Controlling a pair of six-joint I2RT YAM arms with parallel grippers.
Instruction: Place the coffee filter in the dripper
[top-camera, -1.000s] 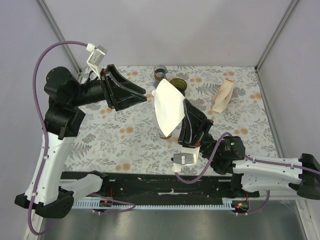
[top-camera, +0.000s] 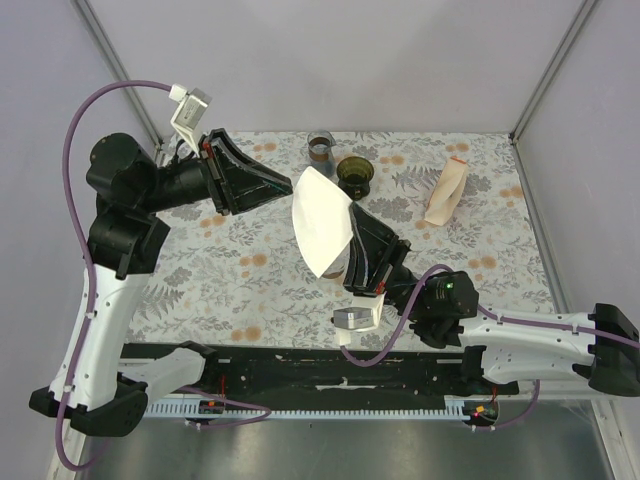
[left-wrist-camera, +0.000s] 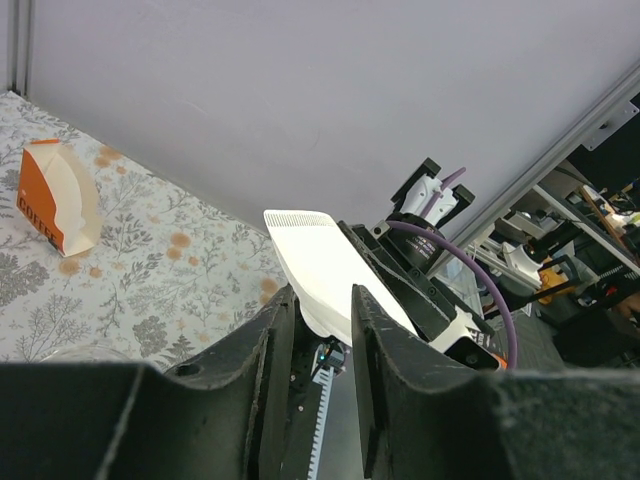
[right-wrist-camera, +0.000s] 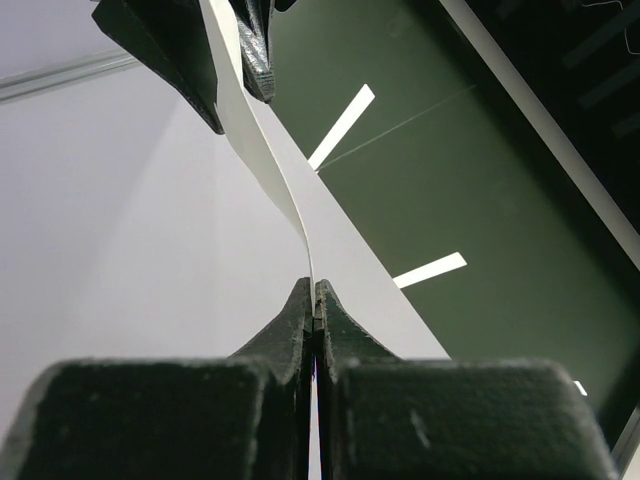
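My right gripper (top-camera: 362, 235) is shut on the white coffee filter (top-camera: 322, 215), held up over the table; in the right wrist view its edge runs down between the fingertips. My left gripper (top-camera: 265, 200) hangs left of the filter with fingers apart, its tips close to the filter in the left wrist view (left-wrist-camera: 265, 235). The dark dripper (top-camera: 355, 178) stands on the table behind the filter.
A glass jug (top-camera: 320, 150) stands at the back beside the dripper. A paper filter packet (top-camera: 446, 190) lies at the back right. The patterned table (top-camera: 220, 280) is clear at the left front.
My right gripper has moved a little to the left with the filter, toward my left gripper. The left arm is almost unmoved.
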